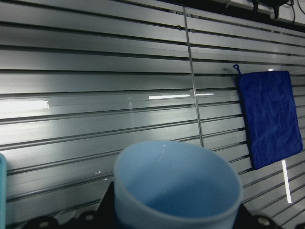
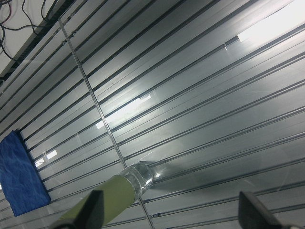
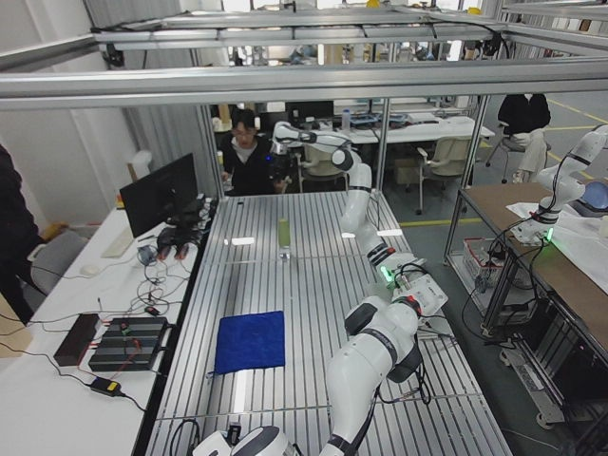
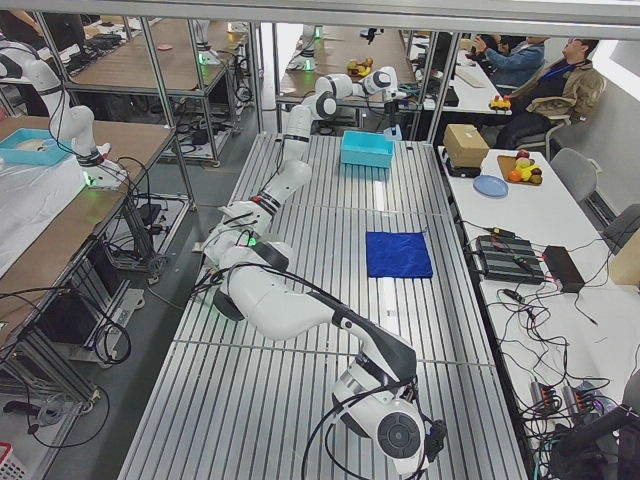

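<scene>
A light blue cup (image 1: 176, 183) fills the bottom of the left wrist view, with my left gripper (image 4: 392, 126) shut on it above the far end in the camera right view, by a cyan tray (image 4: 366, 150). My right gripper stands open above the slatted table. Below it stands a green bottle with a clear end (image 2: 112, 198); in the camera left view the bottle (image 3: 283, 235) appears upright. A blue cloth (image 3: 249, 342) lies flat on the table (image 3: 323, 304).
A side table (image 4: 550, 330) holds electronics, cables, a cardboard box and fruit. A person (image 3: 245, 161) sits beyond the table's far end. Much of the table's middle is clear.
</scene>
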